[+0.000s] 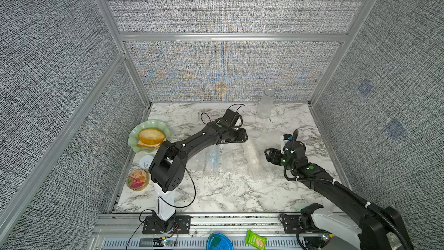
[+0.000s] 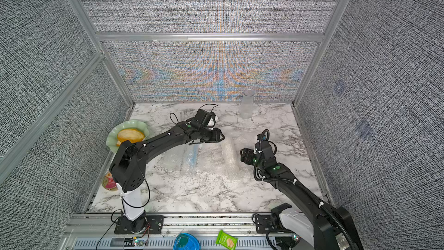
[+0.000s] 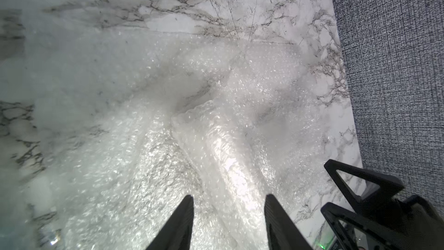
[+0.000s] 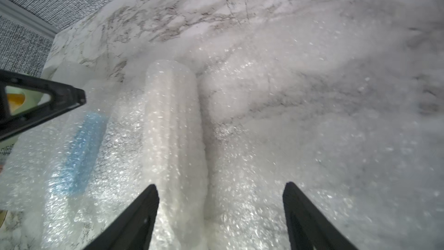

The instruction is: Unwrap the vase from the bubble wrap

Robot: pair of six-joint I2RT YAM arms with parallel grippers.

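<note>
Bubble wrap [image 4: 296, 134] lies spread over the middle of the table. A long rolled ridge [image 4: 174, 120] runs front to back through it. Under the wrap to the left a blue patch [image 4: 83, 152] shows; what it is cannot be made out. My left gripper hangs above the far end of the ridge, fingers apart, with the ridge [image 3: 235, 171] below the gap. To the right of the ridge is my right gripper, wide open and empty. A tall clear glass vessel [image 1: 266, 104] stands upright at the back right, apart from the wrap.
At the left stand a green scalloped bowl [image 1: 134, 139] with bread-like food and a round tin [image 1: 138, 179]. A blue container [image 1: 219, 241] and a green packet [image 1: 255, 239] lie beyond the front rail. The table's front strip is clear.
</note>
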